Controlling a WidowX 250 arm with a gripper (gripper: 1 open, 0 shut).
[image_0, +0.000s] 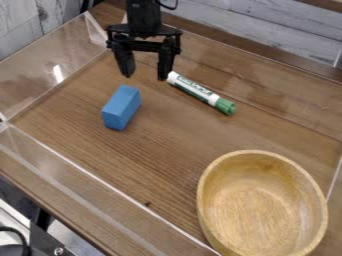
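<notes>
My black gripper (144, 62) is at the top centre of the camera view, open, its two fingers spread above the wooden table (160, 160). A blue block (122, 107) lies below and left of it. A green and white tube (202, 94), perhaps a marker, lies diagonally to its right. Nothing shows between the fingers.
A pale wooden bowl (261, 203) stands at the lower right. The middle and right of the table are mostly clear. The table's edge runs along the left, with a dark cable beyond it at the lower left.
</notes>
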